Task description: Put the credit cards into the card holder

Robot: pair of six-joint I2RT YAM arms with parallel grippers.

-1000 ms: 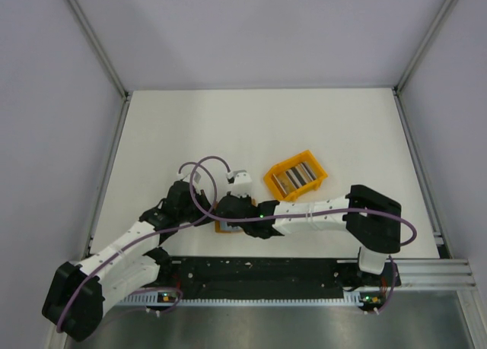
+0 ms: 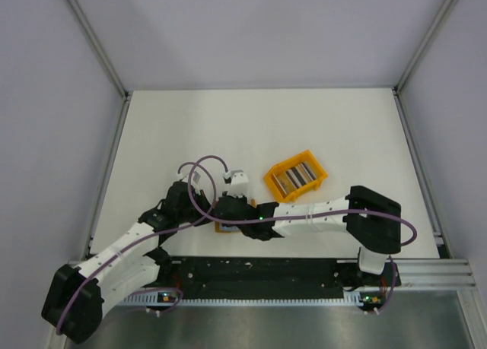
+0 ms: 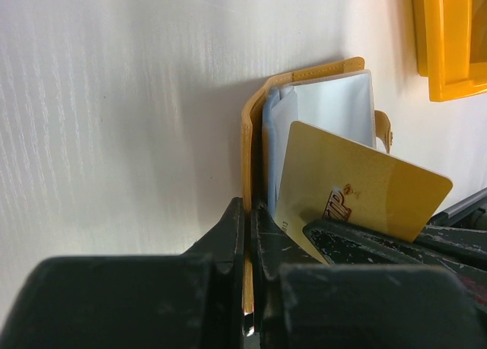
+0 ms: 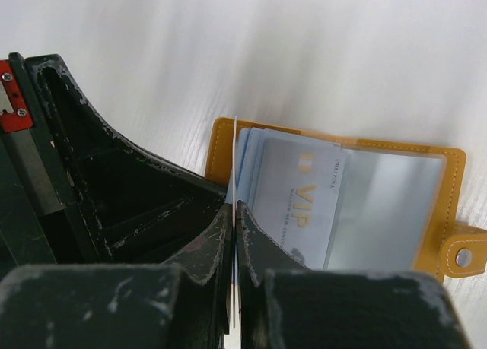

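Observation:
The card holder, tan-edged with clear sleeves (image 4: 388, 204), lies open on the table, a silver VIP card (image 4: 297, 193) in one sleeve. My left gripper is shut on the holder's tan edge (image 3: 248, 144). A gold card (image 3: 358, 185) stands upright, pinched in my right gripper. From the right wrist it appears edge-on as a thin line over the holder's left part. In the left wrist view its near corner overlaps the bluish sleeve edges (image 3: 272, 144); whether it is inside a sleeve I cannot tell. From above, the arms hide most of the holder (image 2: 224, 229).
An orange box (image 2: 272, 186) with several cards in slots stands to the holder's right and farther back. Both forearms crowd close together over the holder. The table (image 2: 228, 121) behind them is clear.
The right gripper has shifted very slightly to the left over the holder. The left arm and the orange box look unmoved.

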